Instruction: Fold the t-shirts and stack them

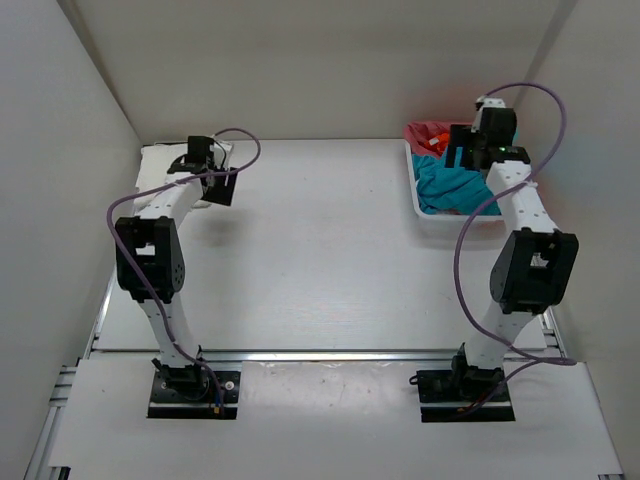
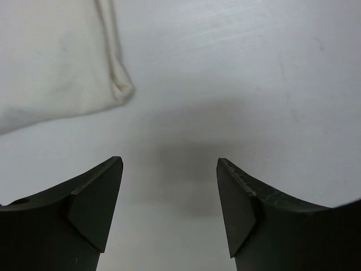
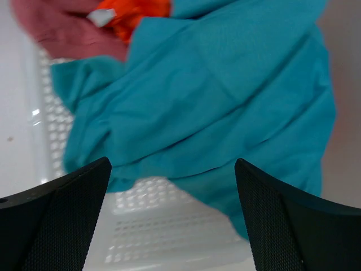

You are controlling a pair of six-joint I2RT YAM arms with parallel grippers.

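A folded white t-shirt (image 1: 155,165) lies at the back left of the table, its edge also seen in the left wrist view (image 2: 62,68). My left gripper (image 1: 218,180) is just beside its right edge, fingers apart and empty, above bare table in the wrist view. A white perforated basket (image 1: 420,205) at the back right holds teal shirts (image 1: 450,192), red ones (image 1: 420,135) and an orange piece (image 3: 130,17). My right gripper (image 1: 460,145) hangs open over the teal cloth, nothing between its fingers.
The middle and front of the table (image 1: 320,250) are bare. Walls stand close at the back, left and right, beside the shirt and the basket.
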